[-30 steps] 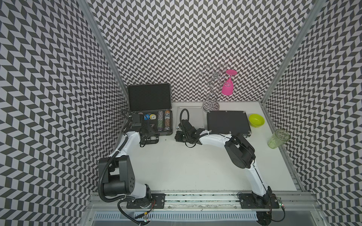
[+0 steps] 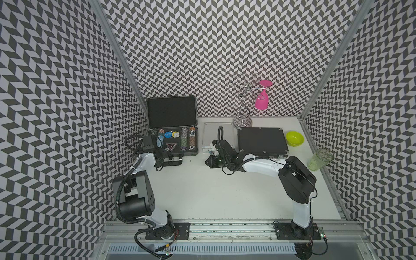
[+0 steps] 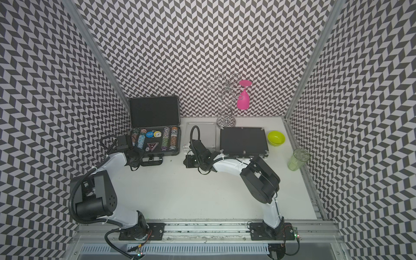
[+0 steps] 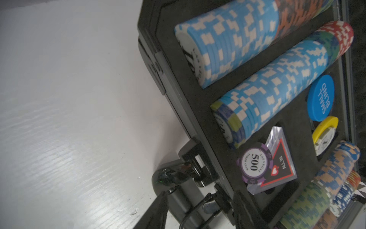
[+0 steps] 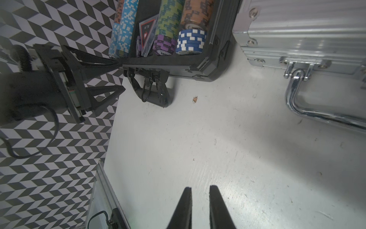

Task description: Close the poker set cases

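The open black poker case at the left shows chip stacks, its lid upright behind. A silver case stands shut in the middle; a dark case lies shut to its right. My left gripper is part open at the open case's front latches and handle, apparently holding nothing. My right gripper is part open above bare table in front of the silver case's handle, nothing between its fingers.
A green bowl and a glass stand at the right. A wire stand with a pink goblet is at the back. The front middle of the table is clear.
My left arm has drawn leftward, uncovering more of the chips. My right gripper has moved slightly toward the front and right, away from the cases.
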